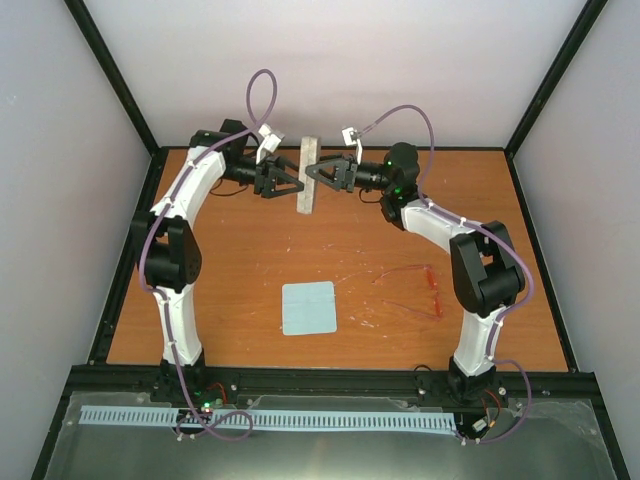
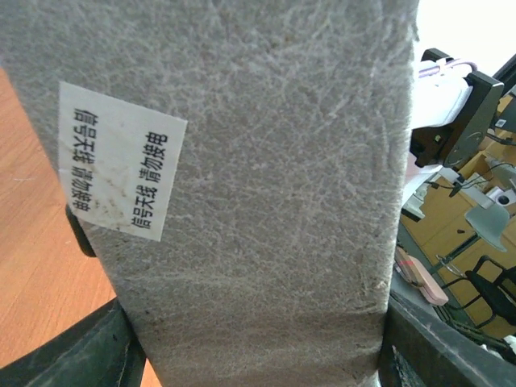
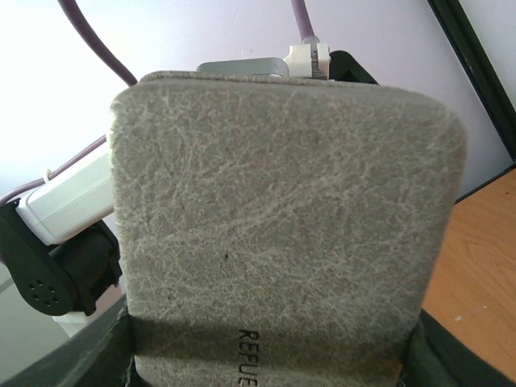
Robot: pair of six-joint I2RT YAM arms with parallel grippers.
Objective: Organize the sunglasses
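Observation:
A grey, textured glasses case point(image 1: 308, 175) is held upright in the air over the upper middle of the table, between both grippers. My left gripper point(image 1: 296, 178) is shut on it from the left; in the left wrist view the case point(image 2: 266, 201) fills most of the picture and bears a white label point(image 2: 121, 161). My right gripper point(image 1: 316, 171) is shut on the case from the right; in the right wrist view the case point(image 3: 282, 218) shows printed lettering at the bottom. Red-framed glasses can be made out.
A light blue cloth point(image 1: 309, 308) lies on the wooden table point(image 1: 240, 260) at the front middle. Thin red items point(image 1: 433, 295) lie at the right of the table. The rest of the tabletop is mostly clear.

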